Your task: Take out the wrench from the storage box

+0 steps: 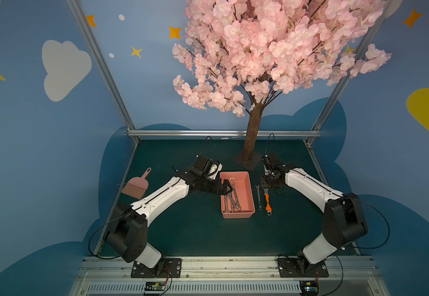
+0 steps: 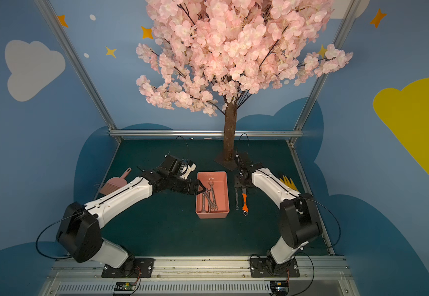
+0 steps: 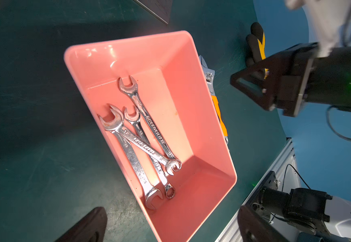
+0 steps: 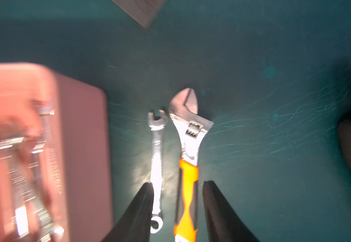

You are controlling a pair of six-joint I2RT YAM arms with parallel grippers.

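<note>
On the dark table, right of the pink box (image 3: 207,121), lies an adjustable wrench (image 4: 190,139) with an orange and black handle. Beside it, on the box side, rests a small silver wrench (image 4: 156,161). My right gripper is above the orange handle, its fingers apart and clear of it on both sides. Several silver wrenches (image 3: 153,125) lie crossed inside the box. My left gripper hovers over the box's left side, fingers wide apart and nothing between them.
A tree stands on a flat base (image 1: 247,160) behind the box. A pink dustpan (image 1: 136,186) is at the far left. Black and yellow gloves (image 3: 257,44) lie right of the adjustable wrench. The front of the table is clear.
</note>
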